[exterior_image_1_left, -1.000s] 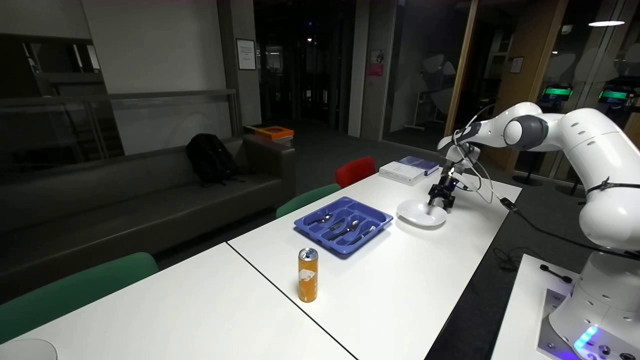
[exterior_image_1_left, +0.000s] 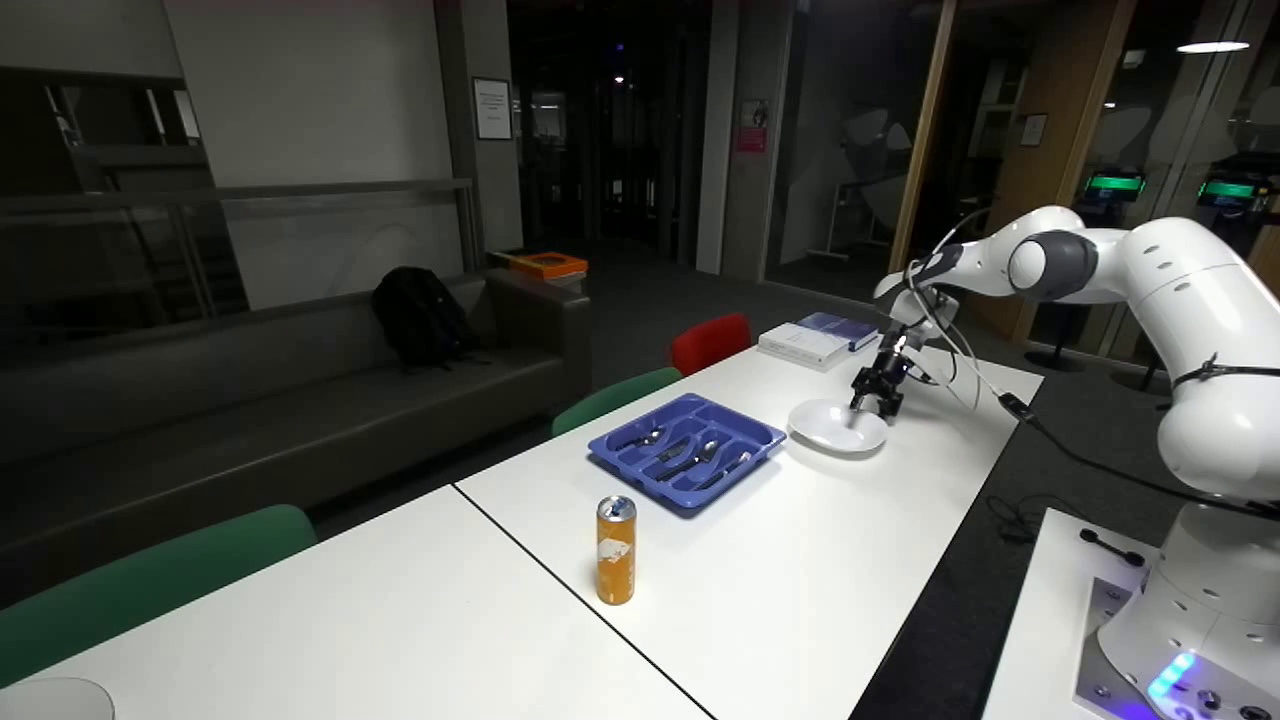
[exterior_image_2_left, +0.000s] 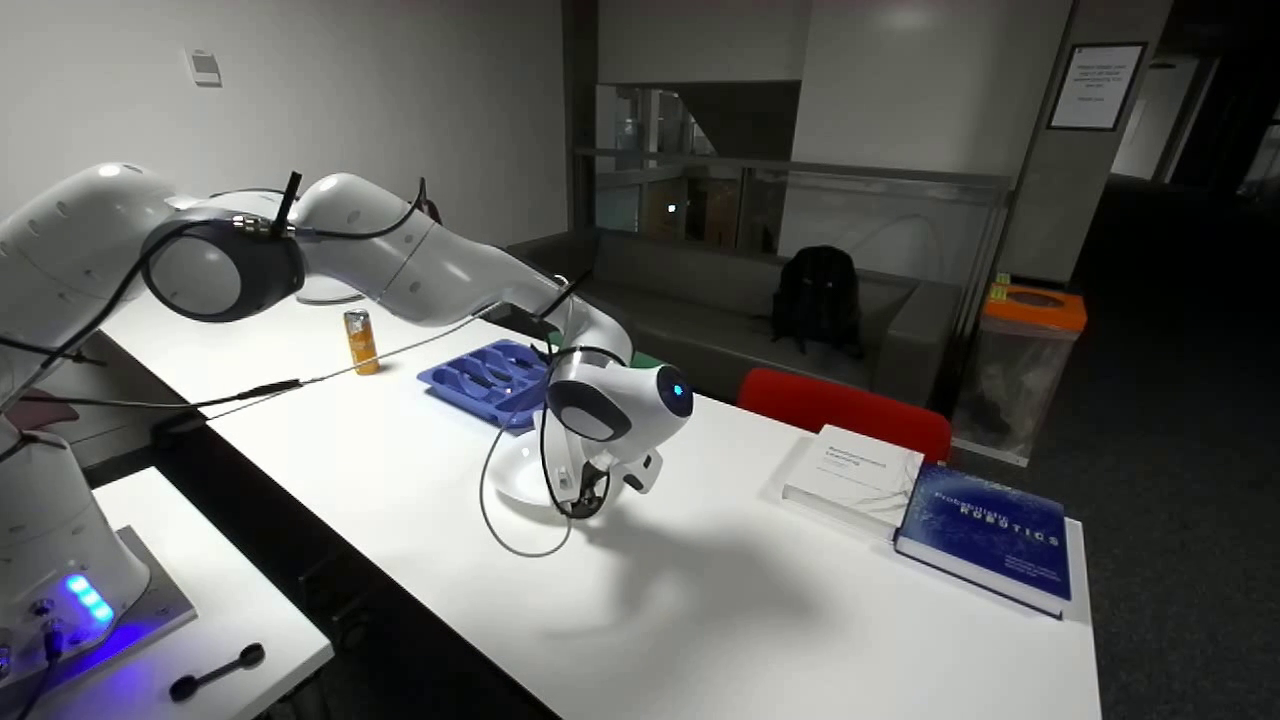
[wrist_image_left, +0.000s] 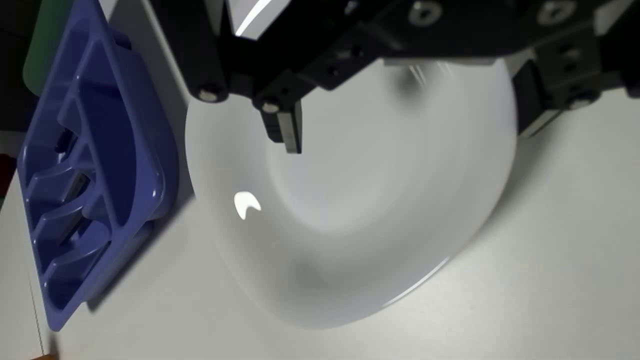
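Note:
A shallow white plate (exterior_image_1_left: 837, 428) lies on the table, beside the blue cutlery tray (exterior_image_1_left: 689, 451). My gripper is open at the plate's rim, its fingers wide apart. In the wrist view one finger (wrist_image_left: 289, 129) is over the plate's inside, while the other finger (wrist_image_left: 538, 114) is just outside the edge. Nothing is gripped between them. Exact contact with the plate cannot be told. Seen from exterior view 2, the plate (exterior_image_2_left: 524, 472) is partly hidden behind my hand.
Several pieces of cutlery lie in the tray. An orange can (exterior_image_1_left: 615, 552) stands nearer the first exterior camera. A white book (exterior_image_2_left: 854, 472) and a blue book (exterior_image_2_left: 986, 528) rest by the table's far end. Bare tabletop (exterior_image_2_left: 720, 588) lies between my hand and the books.
The plate has shifted slightly toward the blue tray, and my gripper has moved the same way with it. The tray, can and books have stayed in place.

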